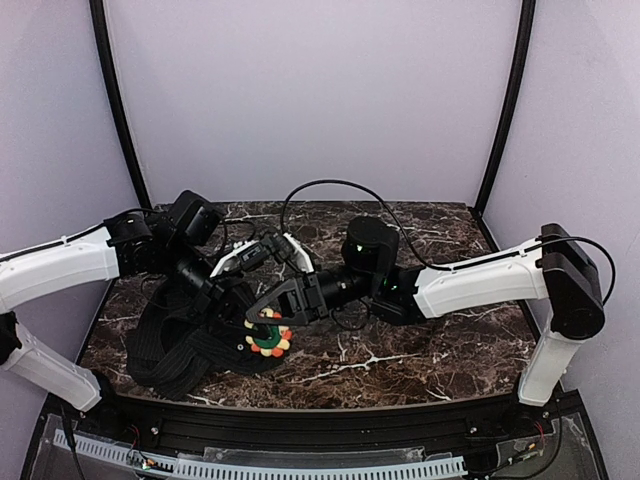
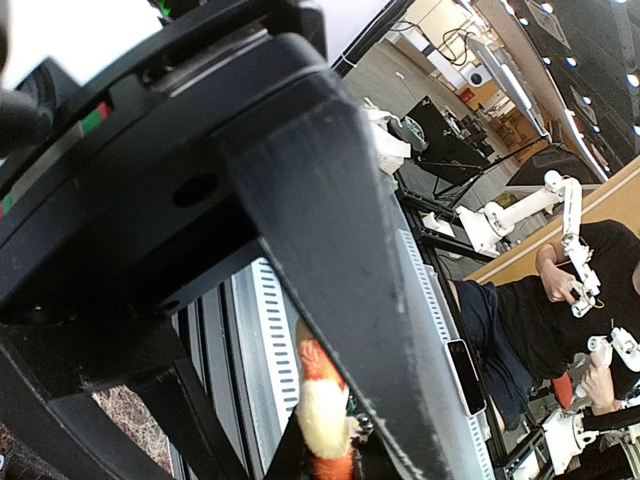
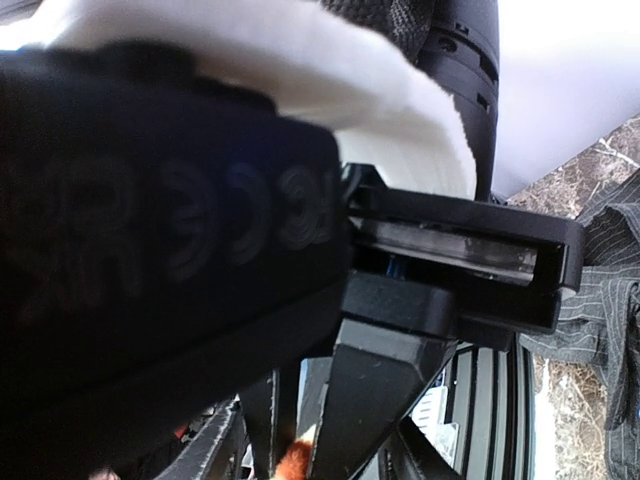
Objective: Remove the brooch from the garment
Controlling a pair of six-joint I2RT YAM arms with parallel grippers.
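Note:
The brooch (image 1: 269,343), a flower with green centre and orange and cream petals, is between both grippers over the dark striped garment (image 1: 165,355). My left gripper (image 1: 240,310) is shut on it from the left; in the left wrist view orange and cream petals (image 2: 322,410) show beside a finger. My right gripper (image 1: 280,308) reaches from the right onto the brooch, its fingers partly hiding it; how far they stand open is unclear. In the right wrist view an orange bit (image 3: 295,460) shows low by the fingers. The garment (image 3: 600,310) lies at that view's right.
The marble table (image 1: 440,365) is clear at right and at the back, with the metal rail (image 1: 330,470) along its front edge. Both arms are crowded together over the left-centre. A person (image 2: 530,320) operating white arms is seen beyond the table.

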